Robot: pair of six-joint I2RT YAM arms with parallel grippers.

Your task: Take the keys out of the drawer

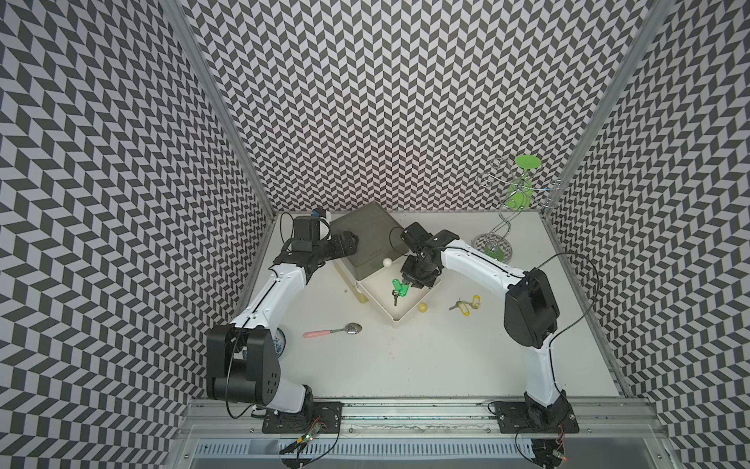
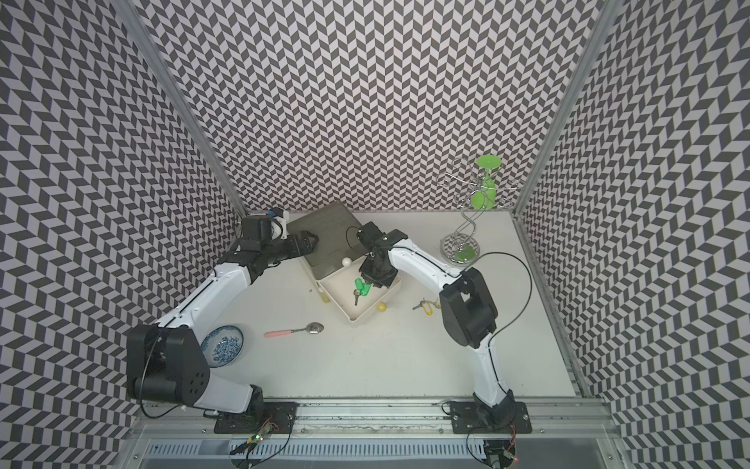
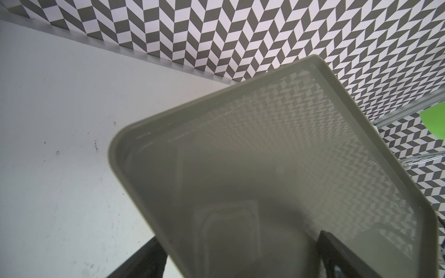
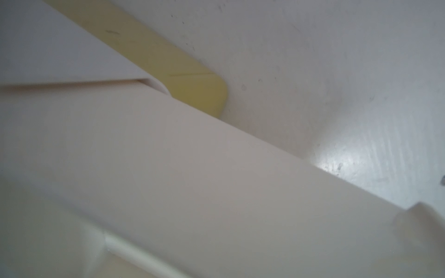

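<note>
Green-tagged keys (image 1: 400,287) lie in the pulled-out white drawer (image 1: 397,316), below a grey-topped cabinet (image 1: 367,234). Over the drawer's right part, my right gripper (image 1: 412,281) points down beside the green tags; its fingertips are hidden from above. The right wrist view is filled by the blurred drawer wall (image 4: 199,176), with no keys visible. My left gripper is at the cabinet's left side, its fingers wide apart. One finger is outside the edge and the other over the grey top; whether they press on it cannot be told.
Yellow-tagged keys (image 1: 466,305) lie right of the drawer. A pink-handled spoon (image 1: 332,331) and a blue-patterned bowl (image 2: 222,346) are at the left front. A wire rack with green parts (image 1: 515,195) stands at the back right. The front middle is clear.
</note>
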